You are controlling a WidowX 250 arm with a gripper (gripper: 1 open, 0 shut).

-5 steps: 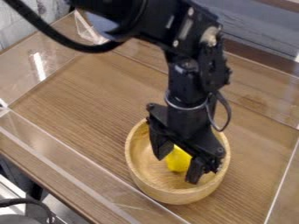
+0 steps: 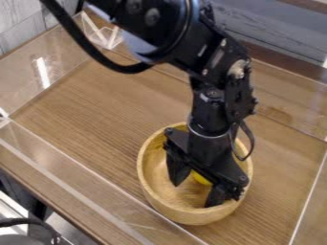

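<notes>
My black gripper [image 2: 205, 180] reaches down from the top into a round yellowish wooden bowl [image 2: 182, 210] at the lower middle. Its fingers are open and stand inside the bowl, around a small yellow object [image 2: 200, 178] that is largely hidden behind them.
The bowl rests on a wooden tabletop [image 2: 79, 115] with clear room to the left and behind. A clear plastic edge runs along the left and front, and a pale wall with a white item is at the upper left. A black cable lies at the bottom left.
My gripper has moved slightly within the bowl and now covers more of the yellow object than before. The bowl looks unmoved.
</notes>
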